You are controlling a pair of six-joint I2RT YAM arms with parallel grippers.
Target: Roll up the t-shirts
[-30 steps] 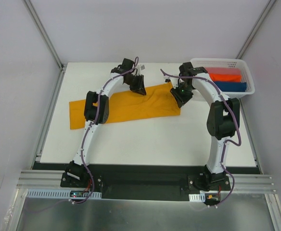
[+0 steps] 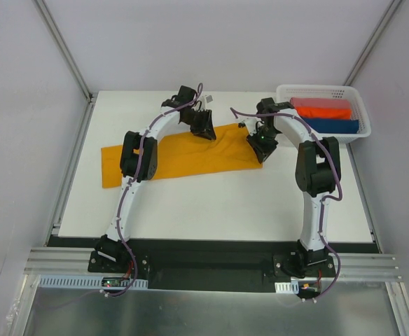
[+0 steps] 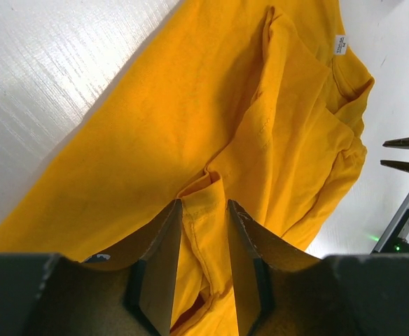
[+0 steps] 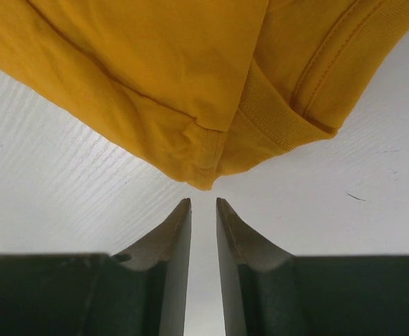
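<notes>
An orange T-shirt [image 2: 190,161] lies across the table, folded lengthwise with creased layers and a small label showing in the left wrist view. My left gripper is low over a raised fold [image 3: 204,196] in the shirt, its fingertips slightly apart at that fold. My right gripper is at the shirt's right-hand end, fingertips a little apart just off a folded corner [image 4: 208,171], with only white tabletop visible between them.
A white basket [image 2: 362,105] at the back right holds folded red, orange and blue cloths. The front of the white table [image 2: 232,210] is bare, as is its back-left corner.
My right arm has shifted slightly toward the front in the top view, its gripper coming to the shirt's right end. The left arm has barely moved.
</notes>
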